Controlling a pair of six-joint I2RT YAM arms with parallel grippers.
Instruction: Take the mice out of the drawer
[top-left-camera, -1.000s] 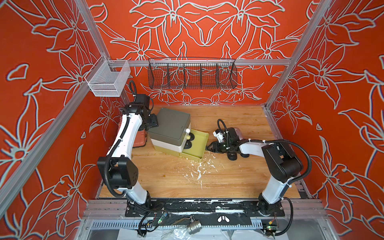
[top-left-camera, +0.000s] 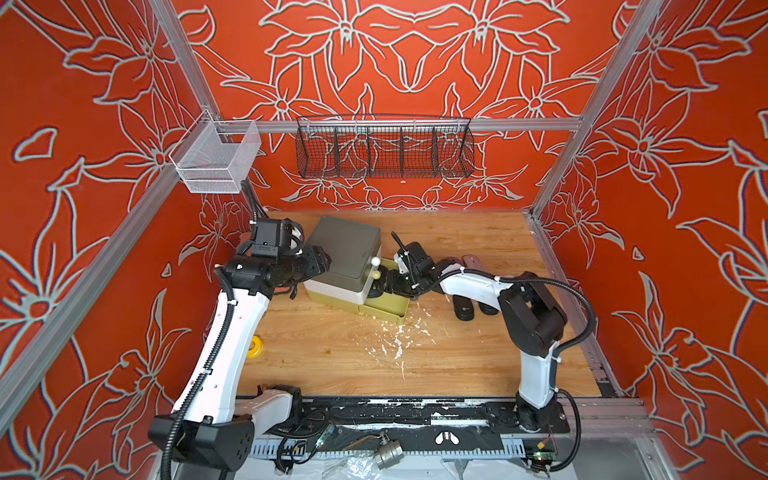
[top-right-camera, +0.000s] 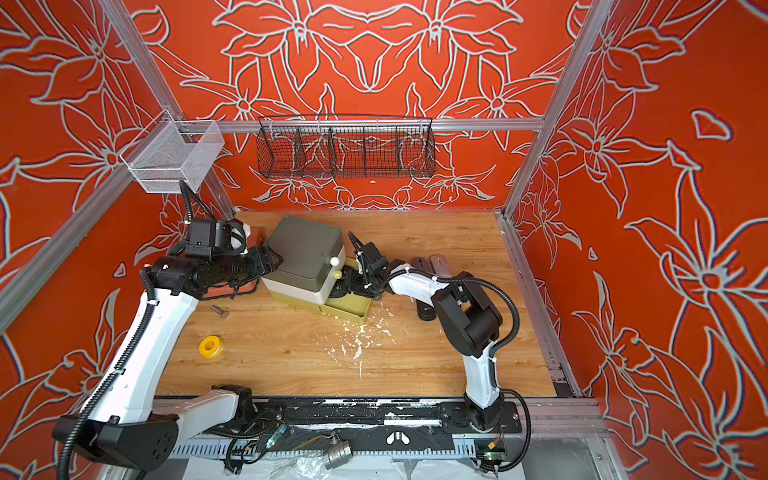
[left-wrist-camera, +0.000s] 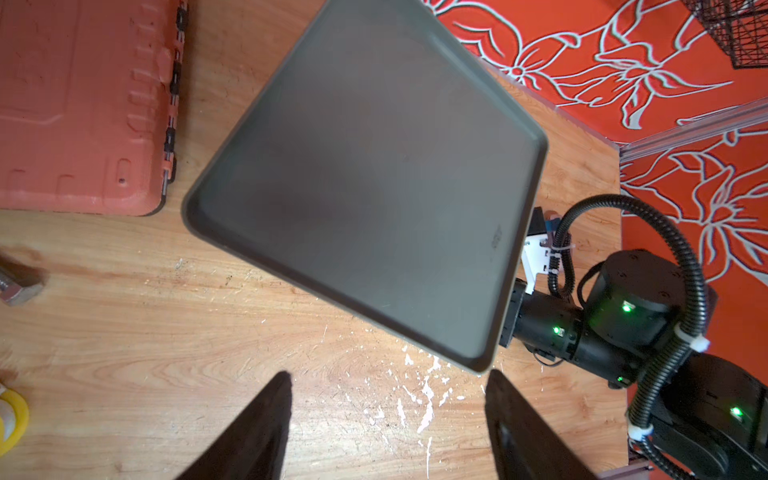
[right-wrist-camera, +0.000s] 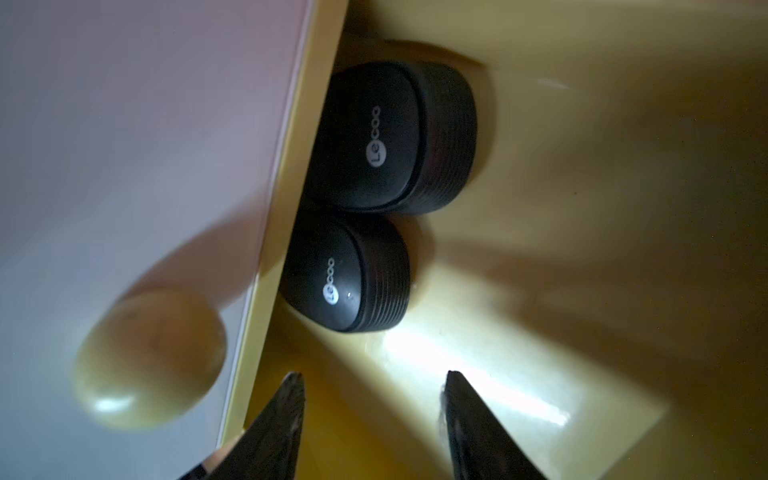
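Note:
Two black Lecoo mice (right-wrist-camera: 372, 140) lie in the pulled-out yellow drawer (right-wrist-camera: 576, 184) of the grey-topped box (top-left-camera: 344, 240), against its inner edge by a round knob (right-wrist-camera: 148, 356). My right gripper stands open over the drawer, just short of the mice, with nothing between its fingers in the right wrist view. My left gripper is open above the box's left front part, its lid filling much of the left wrist view.
Several mice (top-left-camera: 463, 308) lie on the table right of the drawer. A red case (left-wrist-camera: 80, 104), yellow tape roll (top-right-camera: 210, 346) and metal bolt (top-right-camera: 220, 311) are at left. Wire baskets (top-left-camera: 384, 148) hang at the back. White flakes litter the front table.
My right gripper has moved left from beside the drawer and up over it. The left arm has shifted, its gripper now slightly right and lower in the top left view.

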